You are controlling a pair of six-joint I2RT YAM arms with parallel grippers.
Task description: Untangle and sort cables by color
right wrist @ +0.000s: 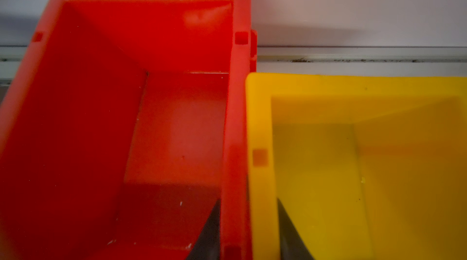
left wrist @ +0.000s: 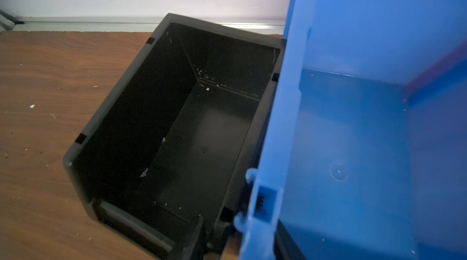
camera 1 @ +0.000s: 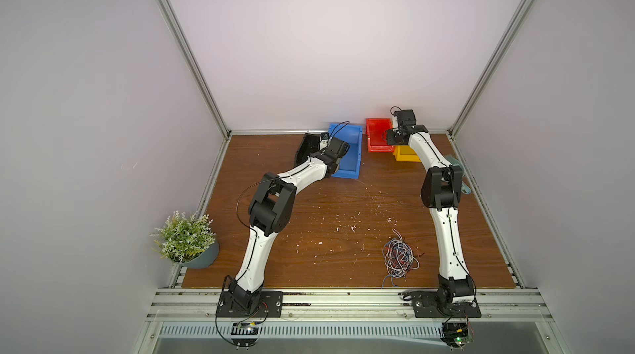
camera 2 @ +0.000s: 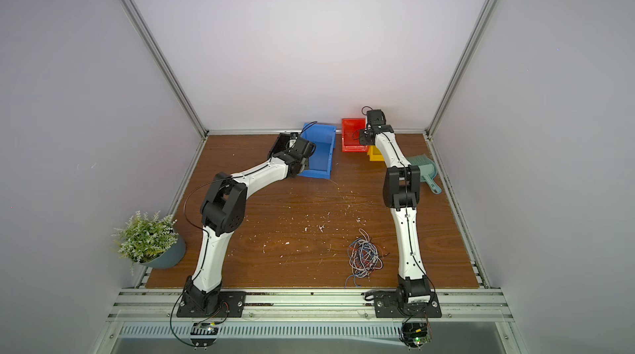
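Observation:
In the left wrist view my left gripper straddles the adjoining walls of the black bin [left wrist: 116,87] and the blue bin [left wrist: 277,148]. One finger is inside each bin, and the fingers stand part open. On the other side my right gripper is shut on the touching walls of the red bin [right wrist: 237,128] and the yellow bin [right wrist: 261,124]. All four bins look empty of cables where their floors show. The tangled cables [camera 1: 399,258], mostly white, blue and red, lie in a heap near the table's front right.
A teal dustpan [camera 2: 425,168] rests at the right edge, beside the right arm. At front left stands a potted plant [camera 1: 198,254]. White scraps [camera 1: 338,228] are scattered over the mostly clear middle table. The back wall is close behind the bins.

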